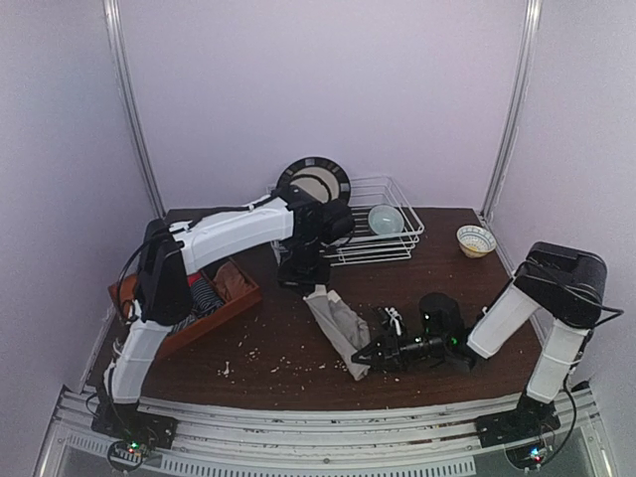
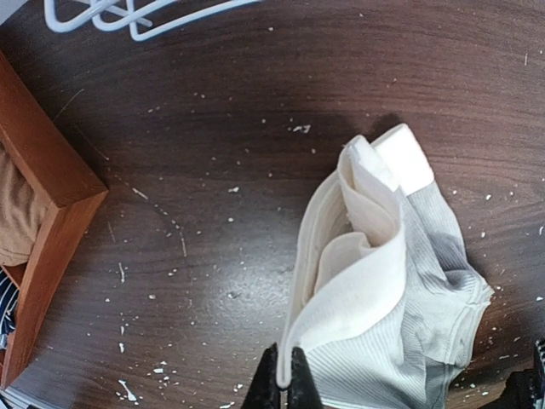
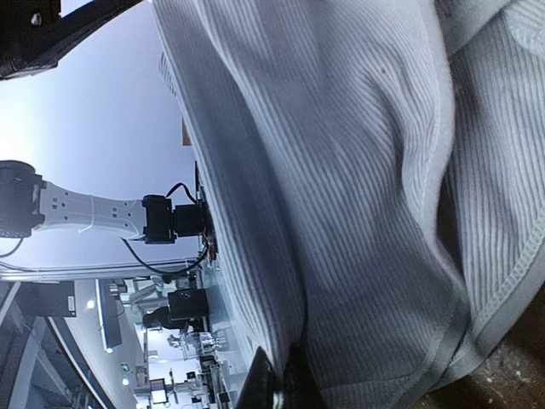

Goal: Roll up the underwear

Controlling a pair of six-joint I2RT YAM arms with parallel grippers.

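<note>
Pale grey ribbed underwear with a cream waistband lies bunched in a slanting strip at mid-table. In the left wrist view, my left gripper is shut on the cream waistband at one end of the underwear. At the end nearer the table's front, my right gripper is shut, pinching an edge of the grey cloth, which fills much of the right wrist view. Between the two grippers the cloth hangs in folds; the top view leaves unclear how much of it touches the table.
A wooden box with folded clothes stands at the left, partly behind my left arm. At the back are a white dish rack with a plate and a bowl. Another bowl sits back right. The table's front left is clear except for crumbs.
</note>
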